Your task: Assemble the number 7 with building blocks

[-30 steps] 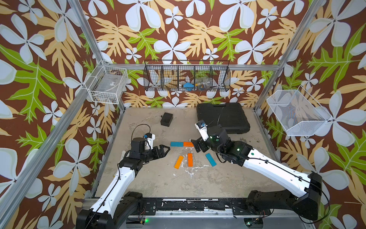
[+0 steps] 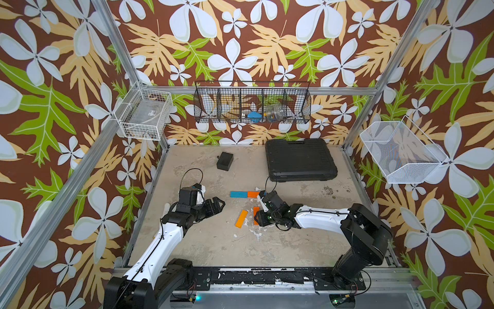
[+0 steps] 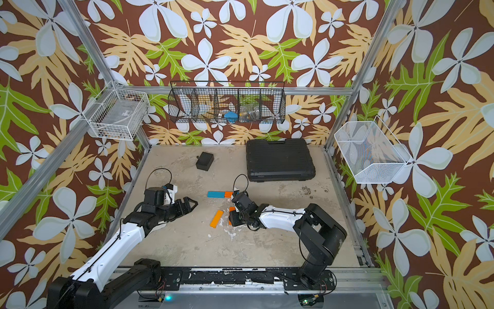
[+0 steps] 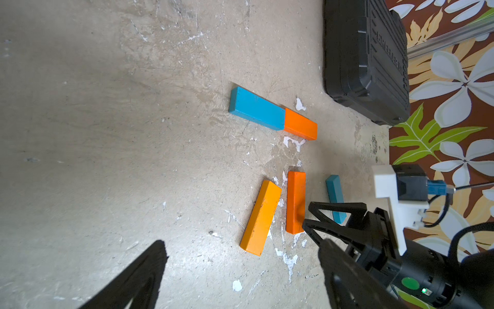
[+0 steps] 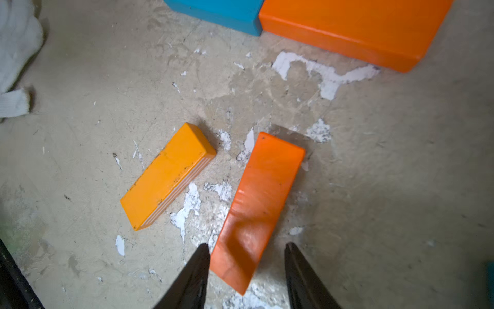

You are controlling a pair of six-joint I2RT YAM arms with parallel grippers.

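Note:
A blue block (image 4: 257, 108) and an orange block (image 4: 300, 125) lie end to end in one row, touching. Below them on the floor are a tilted yellow-orange block (image 4: 261, 217) and, right beside it, a second orange block (image 5: 257, 211). Another blue block (image 4: 335, 198) lies farther right, partly behind the right fingers in the left wrist view. My right gripper is open, low over the near end of the second orange block, its fingertips on either side of that end. Off to the left, my left gripper (image 2: 219, 205) hovers over bare floor, part open and empty.
A black case (image 2: 301, 159) stands at the back right and a small black box (image 2: 225, 161) at the back left. A white cloth-like thing (image 5: 15, 56) lies at the left. Floor in front of the blocks is clear.
My right gripper has moved left and down from beside the orange-and-blue row to the second orange block, covering much of it. The left arm has drawn back slightly; the blocks look unmoved.

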